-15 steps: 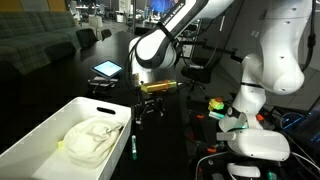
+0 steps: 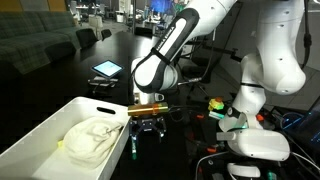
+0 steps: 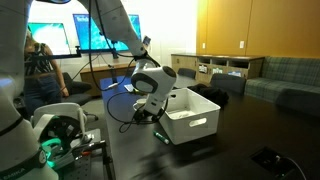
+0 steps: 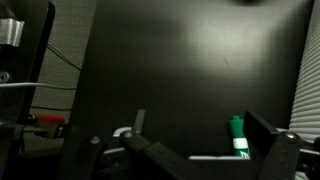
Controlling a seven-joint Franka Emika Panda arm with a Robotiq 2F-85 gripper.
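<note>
A small green-and-white marker-like stick (image 2: 133, 148) lies on the dark table, just outside the white box (image 2: 35, 143). In exterior view 2 the same stick (image 3: 162, 137) rests in front of the box, on open table. My gripper (image 2: 148, 131) hangs over the table beside the stick, fingers apart and empty. From the wrist, the stick (image 4: 239, 137) shows beside the right finger (image 4: 262, 133), partly hidden near its lower end. Inside the box is a crumpled cream cloth (image 2: 92, 142).
A box wall (image 4: 302, 100) runs along the right edge of the wrist view. Cables (image 2: 200, 163) and a red-handled tool (image 4: 48, 119) are on the arm's side. A tablet and a dark object lie on the table (image 3: 235, 150) beyond the box.
My gripper has come down closer to the table, and its fingers now show spread apart in exterior view 1. The stick and the box have stayed in place.
</note>
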